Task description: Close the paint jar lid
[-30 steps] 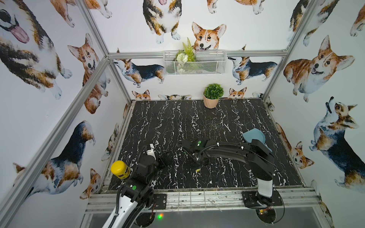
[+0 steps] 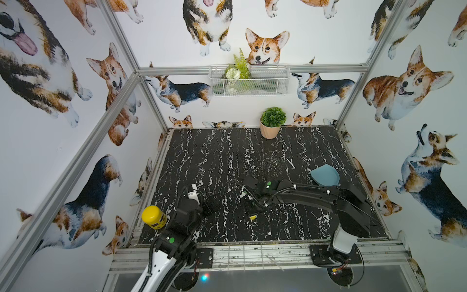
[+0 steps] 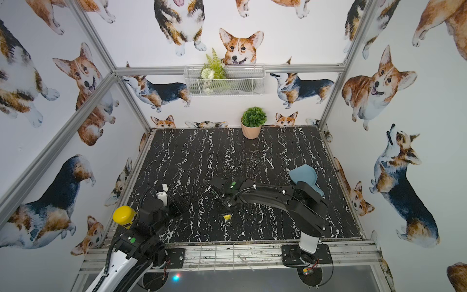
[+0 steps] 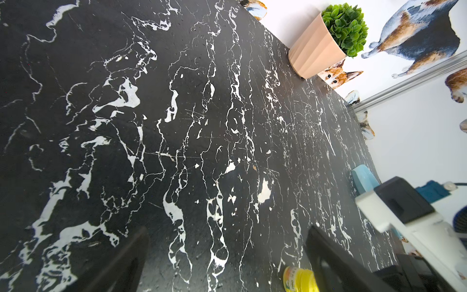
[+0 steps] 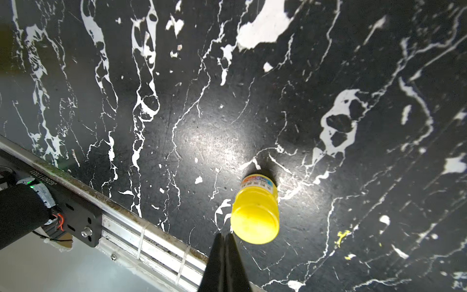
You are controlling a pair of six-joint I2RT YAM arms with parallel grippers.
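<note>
A small yellow paint jar stands on the black marbled table in the right wrist view, just beyond my right gripper, whose fingers are shut with nothing visible between them. From above, the small jar is partly under the right arm. A larger yellow container is at the front left, beside my left arm; whether it has a lid on cannot be told. My left gripper hangs over the table, open, with nothing between its fingers.
A potted plant stands at the back middle. A light blue item lies at the right. A wire basket with plants hangs on the back wall. The back of the table is mostly clear.
The right arm has swung somewhat to the right at its elbow and wrist, with its gripper shifting slightly. The left arm has not visibly moved.
</note>
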